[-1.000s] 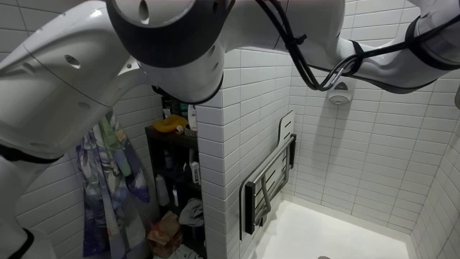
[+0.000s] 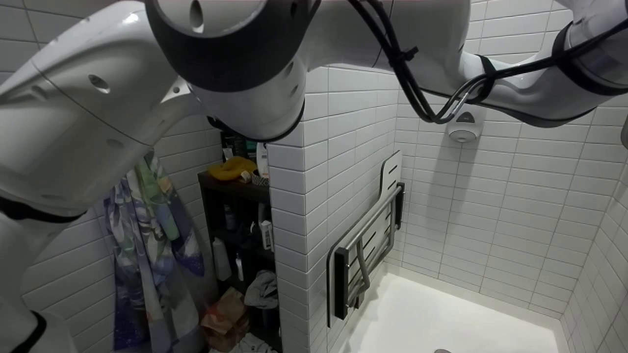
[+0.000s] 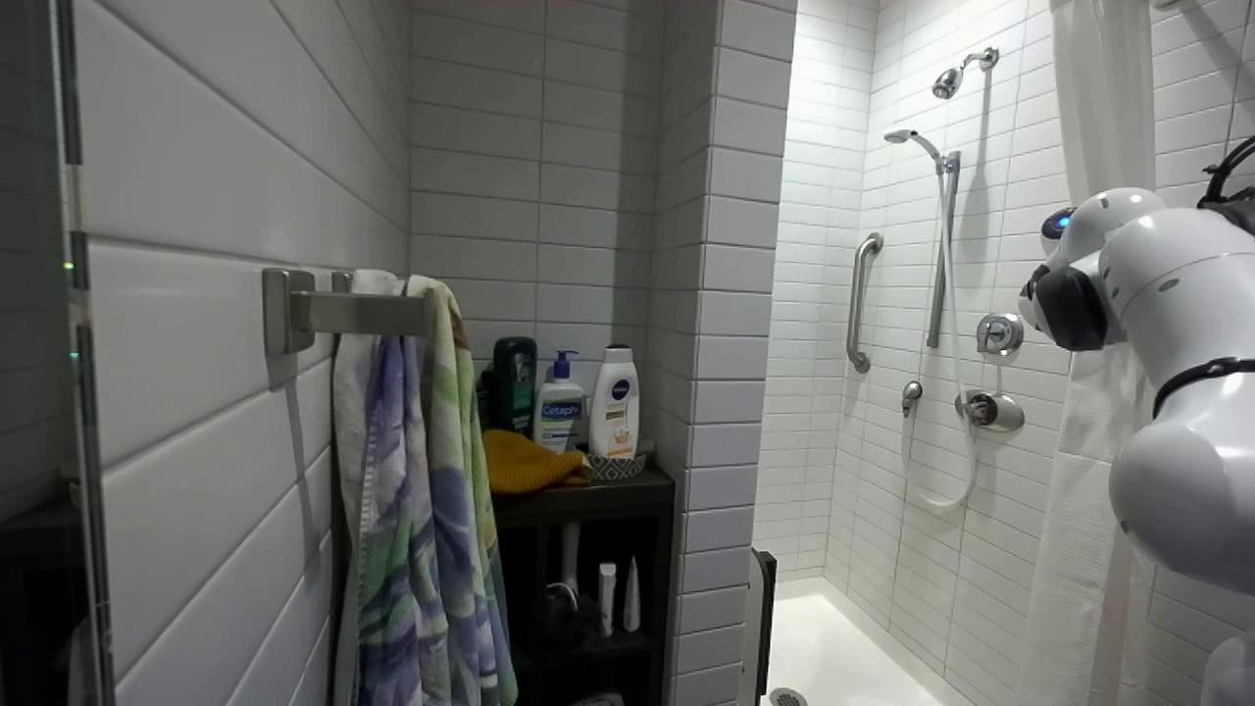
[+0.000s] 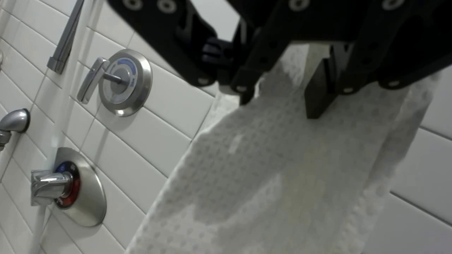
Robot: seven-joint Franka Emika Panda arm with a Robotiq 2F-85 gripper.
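In the wrist view my gripper stands with its black fingers (image 4: 320,91) apart. The white dimpled shower curtain (image 4: 254,169) fills the space below and behind them, and some of its folds show in the gap. Whether any cloth touches the fingers I cannot tell. The same curtain (image 3: 1100,106) hangs at the right of exterior view 2, partly behind my white arm (image 3: 1177,282). In exterior view 1 the arm (image 2: 112,106) spans the top, and its gripper is out of sight.
A round shower valve (image 4: 125,82) and a lower knob (image 4: 51,186) stick out from the tiled wall left of the curtain. A folded shower seat (image 2: 368,241) hangs on the partition. Dark shelves (image 2: 235,194) and a patterned towel (image 2: 153,253) stand outside the shower. The shower floor (image 2: 406,317) is clear.
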